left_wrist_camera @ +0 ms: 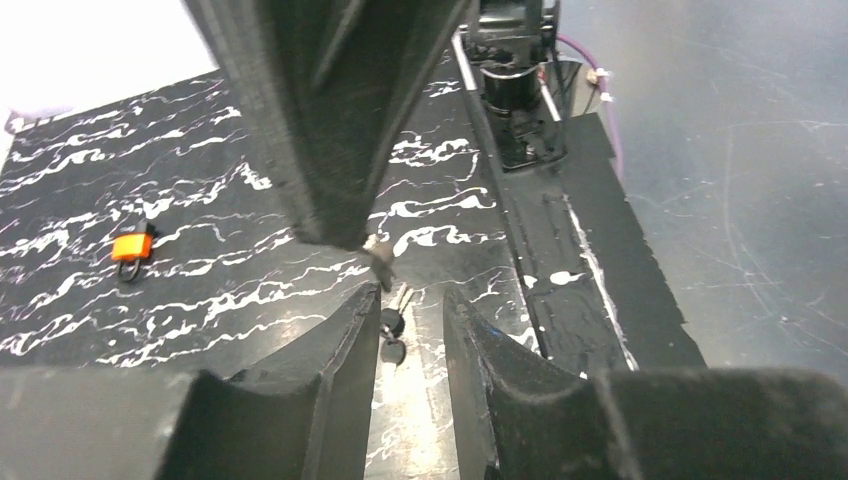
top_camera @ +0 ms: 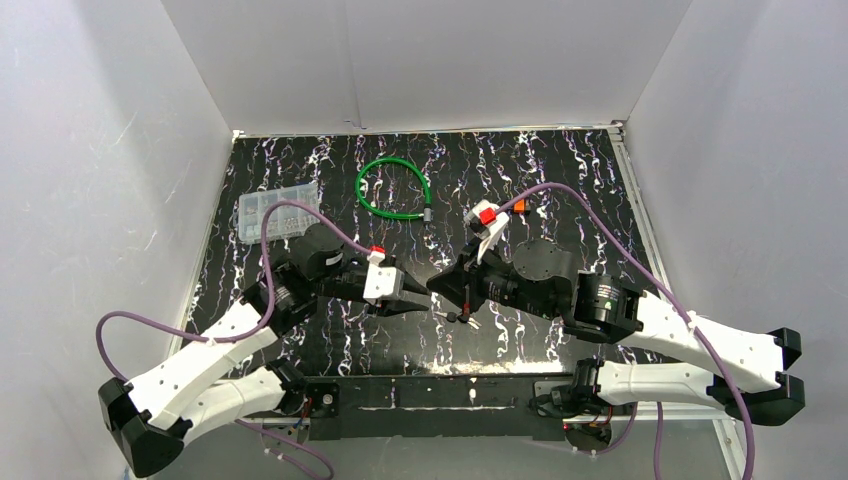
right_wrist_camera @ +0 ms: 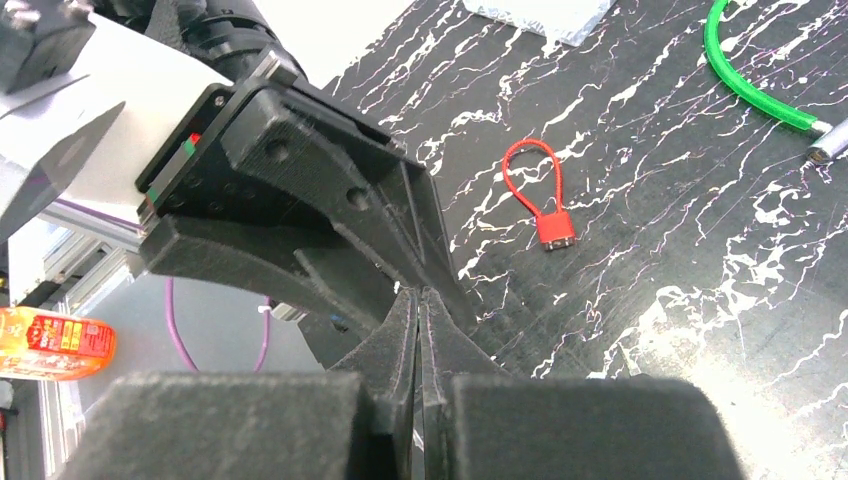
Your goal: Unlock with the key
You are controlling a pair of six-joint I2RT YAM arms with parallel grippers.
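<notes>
My left gripper stands open, a gap showing between its fingertips. Opposite it, the right gripper has its fingers together, and the two meet closely near the table's middle in the top view. A small blurred grey-brown tip [left_wrist_camera: 380, 264] sticks out by the right gripper's end; whether it is a held key cannot be made out. Loose keys [top_camera: 452, 317] with black heads lie on the table below. A red cable padlock [right_wrist_camera: 556, 228] lies on the table with its loop closed; the left arm hides it in the top view.
A green cable lock [top_camera: 393, 214] lies in a loop at the back. The orange padlock [top_camera: 519, 206] is at the back right, and a clear compartment box [top_camera: 247, 222] at the back left. Table between the keys and the front edge is bare.
</notes>
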